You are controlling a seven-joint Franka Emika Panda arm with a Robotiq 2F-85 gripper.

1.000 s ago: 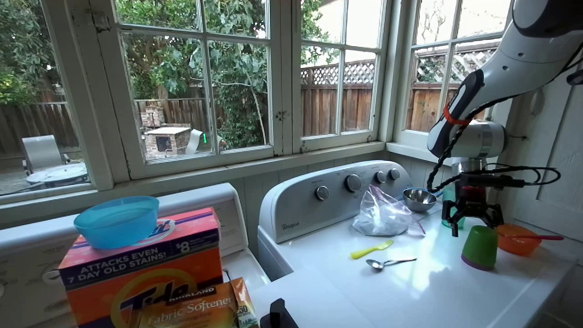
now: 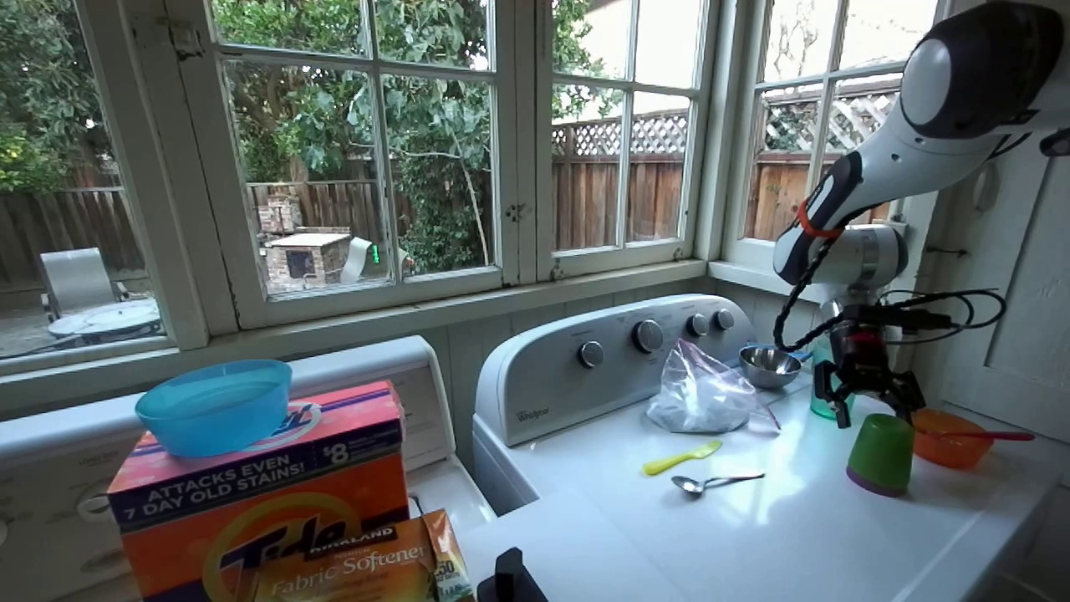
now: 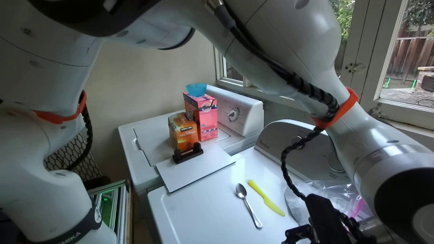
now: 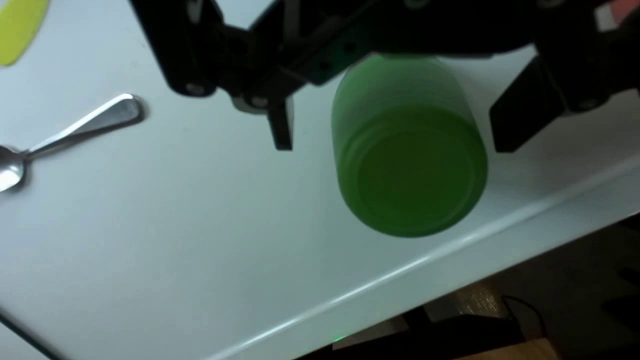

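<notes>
A green cup (image 2: 881,453) stands upside down on the white washer top, with a purple band at its foot. My gripper (image 2: 878,417) hangs just above and behind it, open. Seen from the wrist, the cup's flat green base (image 4: 417,174) faces the camera. It lies between the spread fingers of my gripper, with a gap on both sides; the left gap is wider. Nothing is held. In exterior view 2 only part of the black hand (image 3: 325,219) shows, and the cup is out of sight.
Behind the cup sits an orange bowl (image 2: 950,451) with a red handle across it. A teal cup (image 2: 824,401), a metal bowl (image 2: 770,369) and a plastic bag (image 2: 702,400) line the back. A spoon (image 2: 692,486) and yellow knife (image 2: 670,463) lie left; the front surface is clear.
The arm has shifted left in exterior view 1, and the hand has tilted a little. The gripper remains open near the cup, which has not moved.
</notes>
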